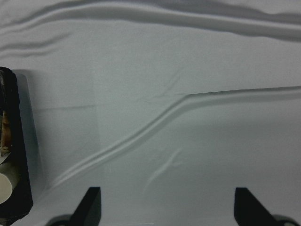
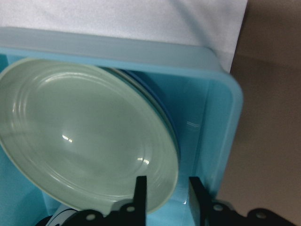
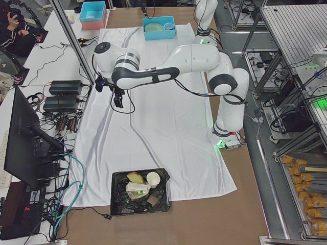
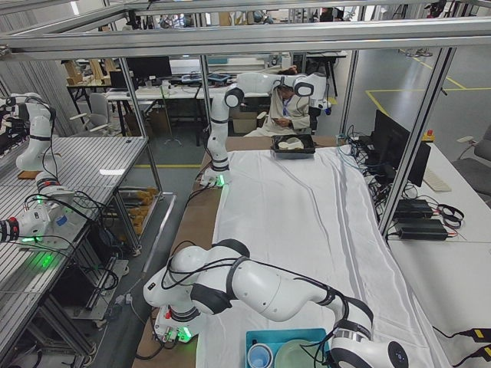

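Note:
A blue bin (image 2: 221, 117) holds stacked pale green plates (image 2: 89, 127) and a cup (image 4: 259, 356) at the far end of the cloth from the left camera. My right gripper is open over the plate, near the bin's right wall, nothing between its fingers. My left gripper stands open above the white cloth (image 1: 155, 122), with nothing between its fingers. At the other end, a black tray (image 3: 117, 201) holds a white cup (image 3: 153, 179), a yellow item (image 3: 135, 177) and other small items, seen partly at the left edge of the left wrist view.
The cloth's middle between bin and tray is clear. Monitor (image 3: 20, 138), black boxes and cables line the left side. Metal frame posts stand beside the cloth. A second blue bin (image 3: 93, 11) sits on the side table at the back left.

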